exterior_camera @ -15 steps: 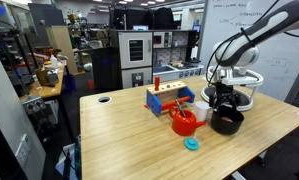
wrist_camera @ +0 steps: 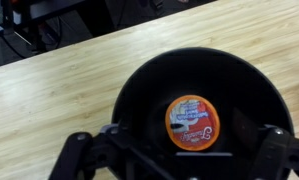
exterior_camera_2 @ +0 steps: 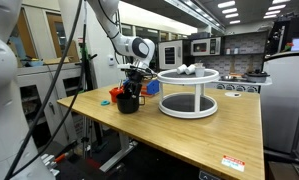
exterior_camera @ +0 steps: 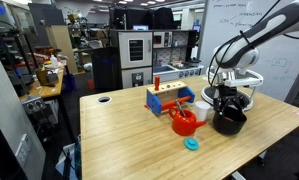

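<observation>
A black round pot (exterior_camera: 228, 122) stands on the wooden table near its right front edge. In the wrist view a small round item (wrist_camera: 192, 123) with an orange rim and a printed label lies on the pot's dark floor. My gripper is directly over the pot, its fingers (wrist_camera: 89, 152) spread wide on either side of the round item, with nothing held between them. How deep the fingertips reach is hard to tell from the exterior views.
A red pot (exterior_camera: 185, 124) and a white cup (exterior_camera: 202, 111) stand left of the black pot. Behind them is a blue toy (exterior_camera: 169, 97); a teal disc (exterior_camera: 191, 144) lies in front. A white round stand (exterior_camera_2: 189, 78) is close by. The table's left half is mostly clear.
The arm has shifted slightly to the right and lower over the black pot. The other objects on the table look unmoved.
</observation>
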